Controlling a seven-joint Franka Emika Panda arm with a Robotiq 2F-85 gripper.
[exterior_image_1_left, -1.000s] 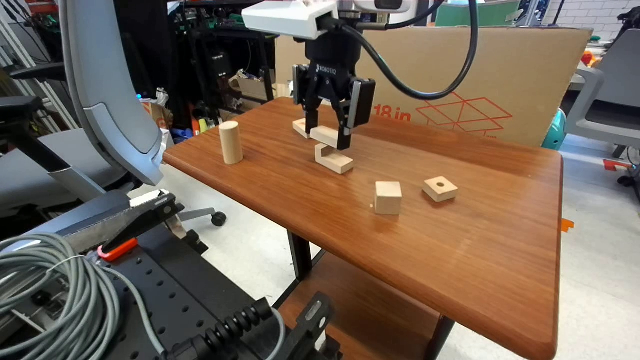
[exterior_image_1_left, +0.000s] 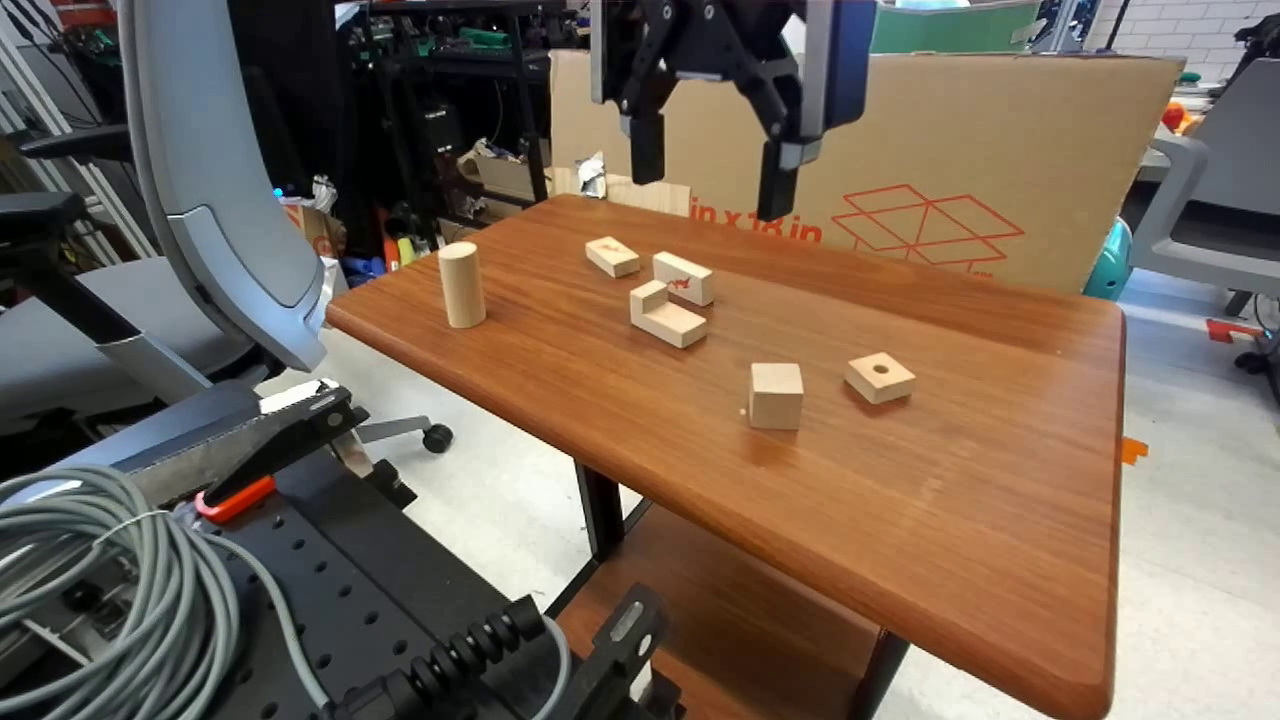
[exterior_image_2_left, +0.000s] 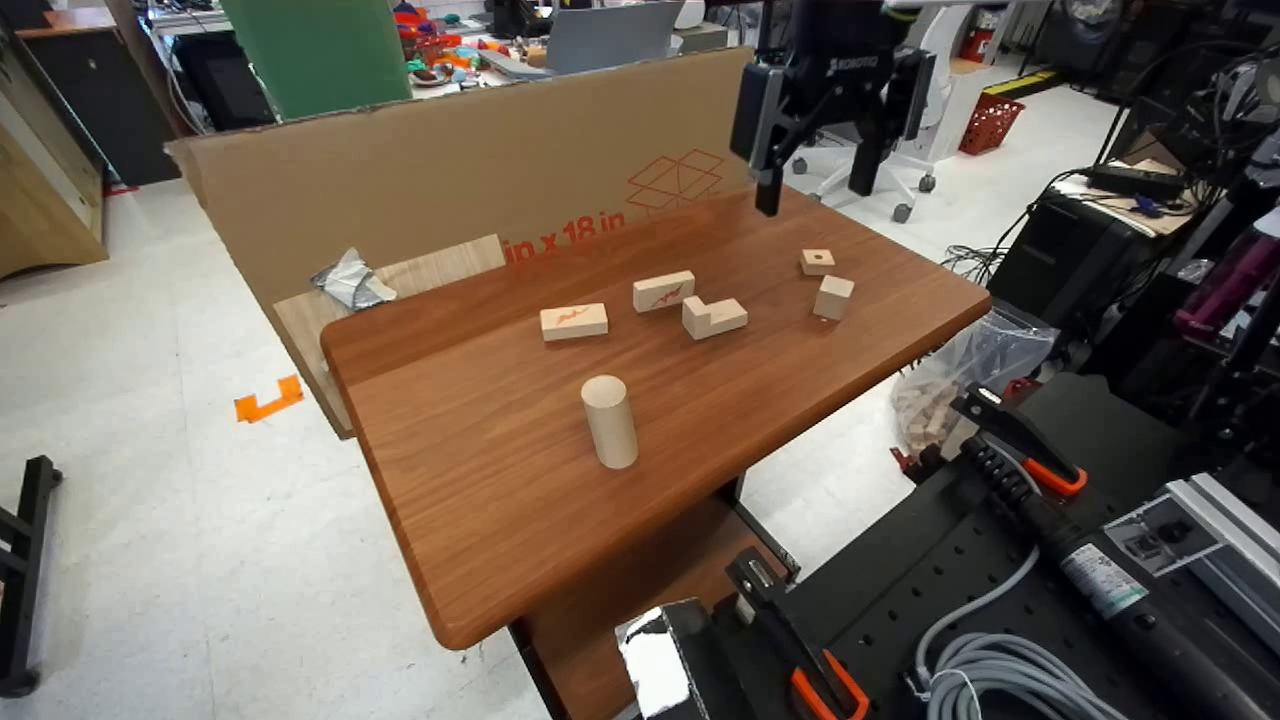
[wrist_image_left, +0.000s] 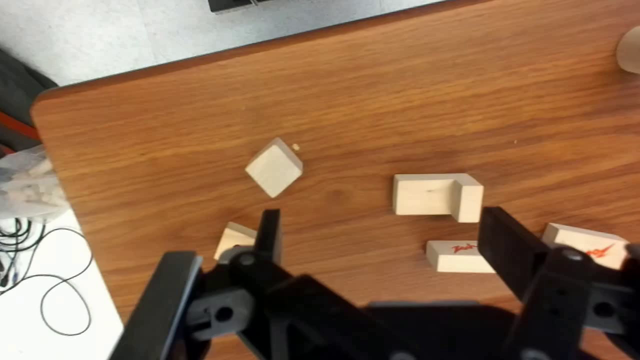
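Observation:
My gripper (exterior_image_1_left: 713, 190) hangs well above the back of the wooden table, open, with nothing between its fingers. Below it, a rectangular block with a red mark (exterior_image_1_left: 684, 278) stands behind an L-shaped block (exterior_image_1_left: 667, 316). A second red-marked block (exterior_image_1_left: 613, 256) lies to their left. Farther left a tall cylinder (exterior_image_2_left: 611, 422) stands upright. A cube (wrist_image_left: 274, 168) and a flat square block with a hole (exterior_image_1_left: 881, 377) sit apart on the table's other side. In the wrist view, my fingers partly cover the holed block (wrist_image_left: 231, 239) and come up against both marked blocks in the picture.
A tall cardboard sheet (exterior_image_1_left: 984, 180) stands along the table's back edge. Crumpled silver material (exterior_image_2_left: 353, 282) is beside that edge. Bare tabletop (exterior_image_1_left: 960, 540) lies at the front right. A grey chair (exterior_image_1_left: 216, 180) stands close to the left end.
My gripper has risen and moved right, away from the red-marked block it was around. That block now shows clear on the table behind the L-shaped block. The other blocks have not moved.

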